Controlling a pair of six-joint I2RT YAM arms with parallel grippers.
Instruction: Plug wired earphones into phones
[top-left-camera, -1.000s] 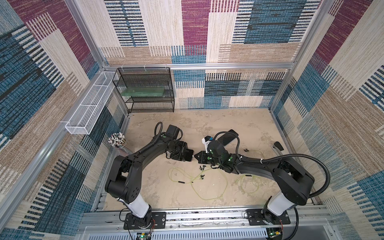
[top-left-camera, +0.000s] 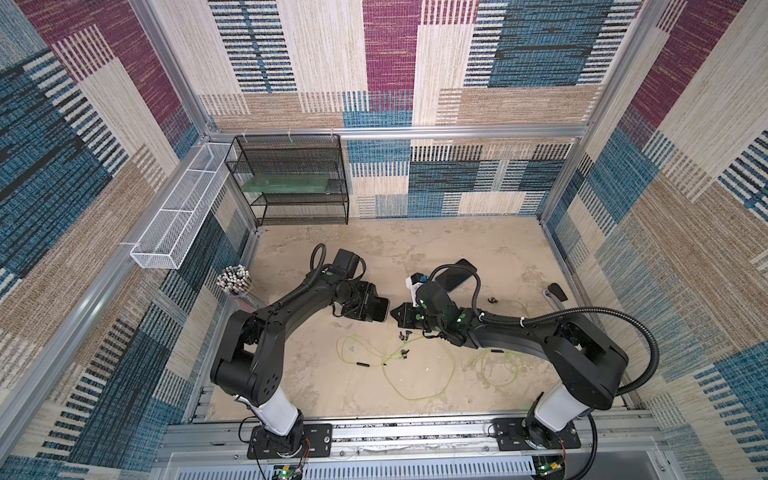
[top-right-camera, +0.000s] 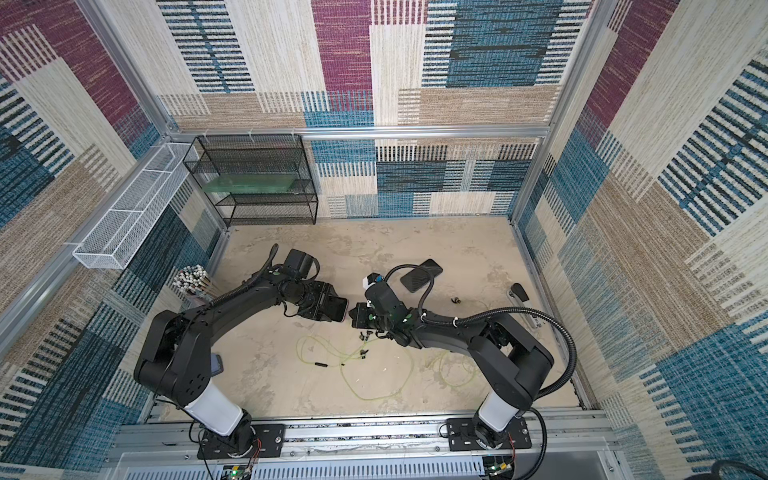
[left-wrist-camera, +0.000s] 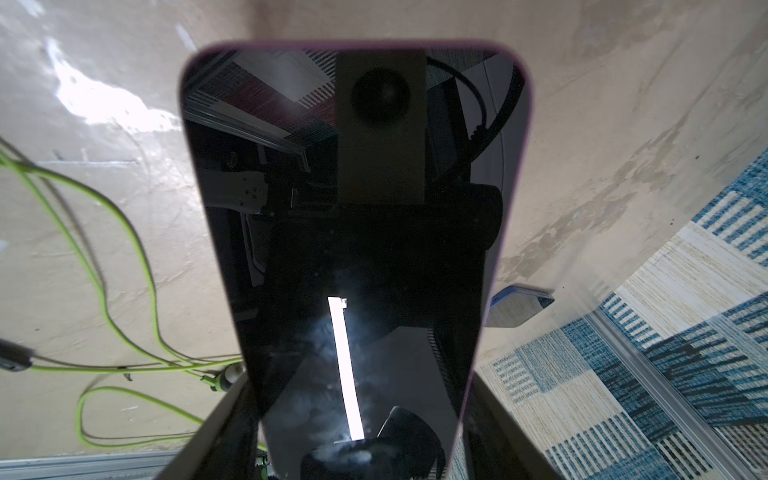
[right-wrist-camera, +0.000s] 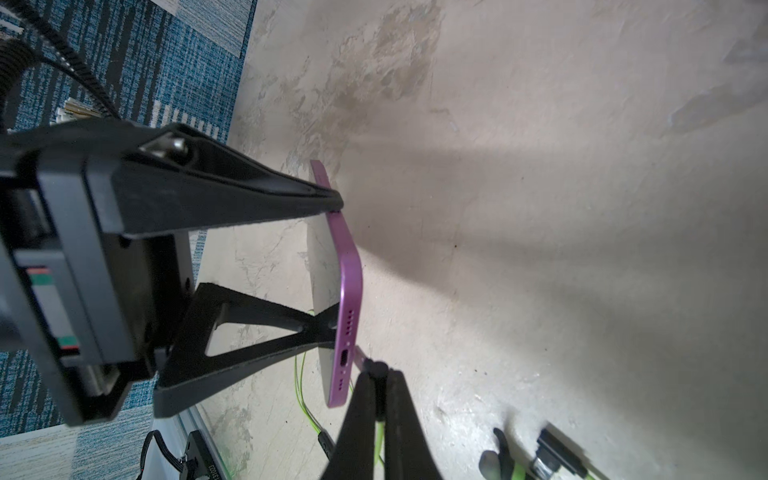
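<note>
A phone (left-wrist-camera: 360, 256) with a black screen and pink-purple frame is held clear of the table, my left gripper shut on its two long sides. The right wrist view shows its charging-port edge (right-wrist-camera: 347, 336), facing my right gripper. That gripper is shut close to the lower end of this edge, apart from the phone in the top views. Green cord (right-wrist-camera: 380, 436) shows behind the right fingers; whether they pinch any of it is unclear. Green earphone cable (top-left-camera: 416, 398) lies looped on the table below both grippers, with black earbuds (top-left-camera: 404, 353) beside it.
A second dark phone (top-right-camera: 421, 275) lies behind the right arm, near a white-and-blue item (top-right-camera: 373, 280). Another phone (top-right-camera: 216, 364) rests by the left arm. A black wire rack (top-left-camera: 292, 180) stands at the back left. The back of the table is otherwise clear.
My right gripper has drawn slightly back to the right from the phone edge. The held phone has shifted a little to the right. The cables on the table look unchanged.
</note>
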